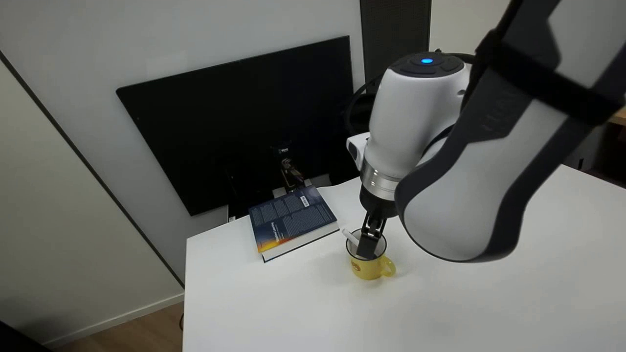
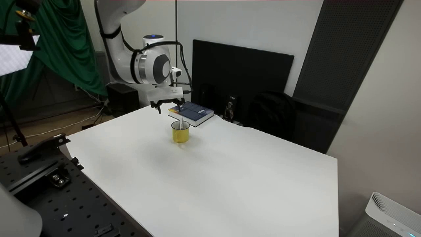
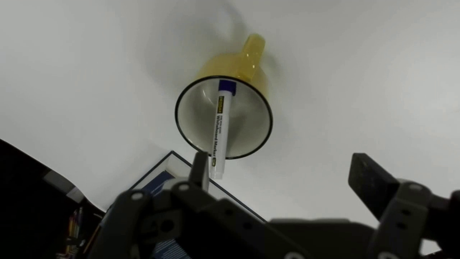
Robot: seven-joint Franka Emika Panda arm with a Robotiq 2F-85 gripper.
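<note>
A yellow mug (image 1: 367, 270) with a dark rim stands upright on the white table. Leaning inside it is a white whiteboard marker (image 3: 221, 125), its blue cap down in the mug and its white end poking out past the rim. My gripper is open with nothing between its fingers. In the wrist view the left fingertip appears close to the marker's upper end; whether they touch I cannot tell. From the first exterior view the gripper partly covers the mug's opening, while the second exterior view shows the gripper (image 2: 168, 108) above the mug (image 2: 180, 135).
A thick blue book (image 1: 293, 220) lies flat beside the mug, near the table's back edge. Behind the table stands a large black panel (image 2: 236, 71). Wide stretches of the white table (image 2: 244, 177) are bare.
</note>
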